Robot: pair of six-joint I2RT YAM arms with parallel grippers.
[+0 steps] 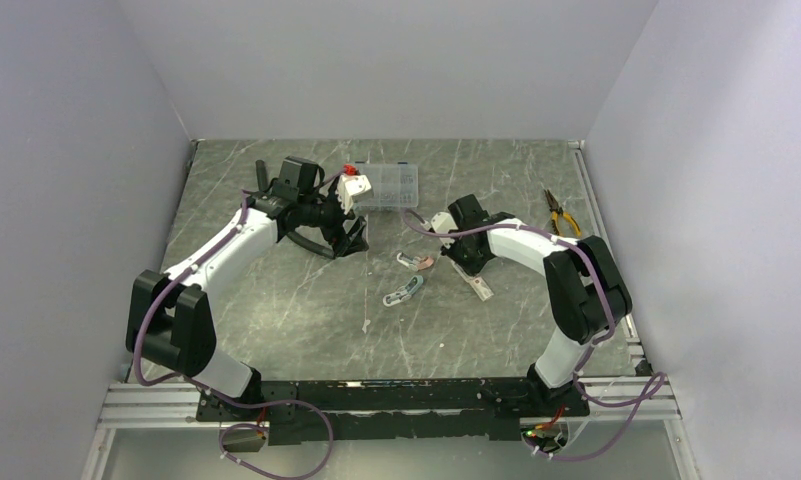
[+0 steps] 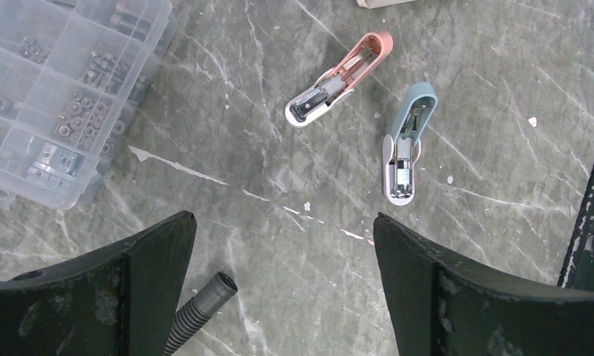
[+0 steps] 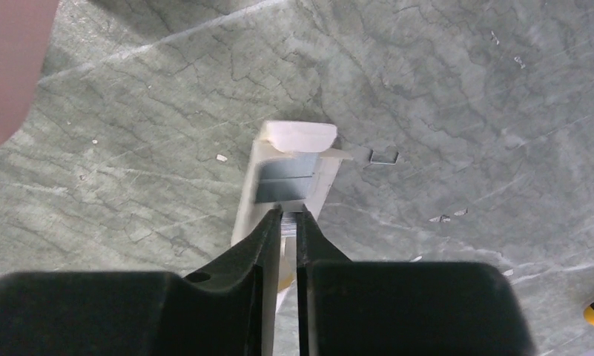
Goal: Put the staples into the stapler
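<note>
In the right wrist view an open white box point(image 3: 321, 182) holds grey staples point(image 3: 285, 189). My right gripper is at the box, its fingertips close together with a narrow gap. A small silvery piece shows at the tips; whether it is gripped cannot be told. Two staplers lie opened on the table in the left wrist view: a pink one point(image 2: 368, 53) and a blue one point(image 2: 420, 95), each with a metal channel exposed. My left gripper stands wide open above the table, empty between its fingers.
A clear compartment case point(image 1: 394, 187) of small metal parts stands at the back. Black ribbed hose point(image 2: 197, 311) lies under the left gripper. Yellow-handled pliers point(image 1: 561, 213) rest at the right. A loose staple point(image 3: 383, 158) lies beside the box. The front left is clear.
</note>
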